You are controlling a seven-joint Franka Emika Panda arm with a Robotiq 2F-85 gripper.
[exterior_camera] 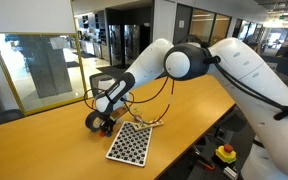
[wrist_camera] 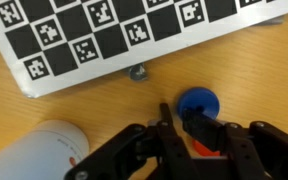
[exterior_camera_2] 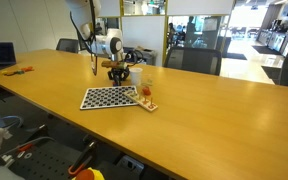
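Note:
My gripper points down close to the wooden table, its dark fingers part open with a narrow gap. Under the right finger in the wrist view lies a round blue object [wrist_camera: 197,98], partly covered by it. A red object [wrist_camera: 204,149] sits just below the blue one, mostly hidden by the gripper. To the left stands a white cup-like container [wrist_camera: 42,152]. In exterior view 1 the gripper [exterior_camera: 105,127] is low behind the board, with a bit of red [exterior_camera: 101,134] beside it; details there are too small to tell.
A black-and-white marker board [exterior_camera: 130,144] lies flat nearby. Beside it is a long tan object [exterior_camera_2: 142,102] with a small red piece [exterior_camera_2: 147,90] near it. A small dark knob [wrist_camera: 137,72] touches the board's edge. The table's right side is clear in exterior view 2.

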